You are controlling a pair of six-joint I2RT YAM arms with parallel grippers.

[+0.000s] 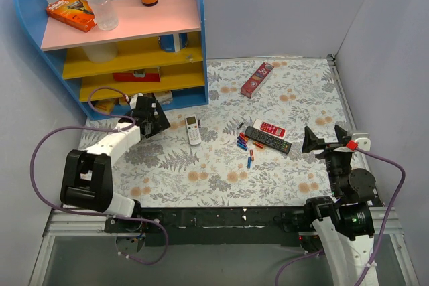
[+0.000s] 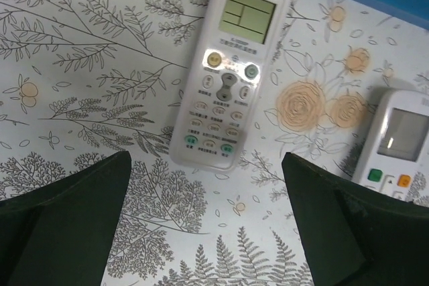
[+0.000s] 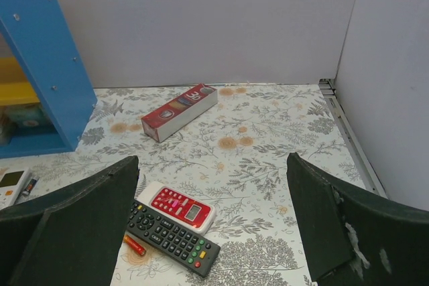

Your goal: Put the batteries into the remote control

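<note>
A white remote with a grey screen (image 2: 228, 65) lies face up under my left gripper, which is open and empty just above it. In the top view the left gripper (image 1: 151, 117) covers that remote. A second white remote (image 1: 193, 130) lies to its right. A black remote (image 1: 271, 139) and a red-and-white remote (image 1: 269, 128) lie side by side right of centre. Beside them are several loose red and blue batteries (image 1: 242, 141), with a blue battery (image 1: 249, 163) a little nearer the front. Off to the right, my right gripper (image 1: 323, 136) hangs open and empty.
A blue shelf (image 1: 202, 51) with bottles and boxes stands at the back left, close to the left gripper. Toward the back lies a red box (image 1: 257, 80). The table's front and right parts are clear.
</note>
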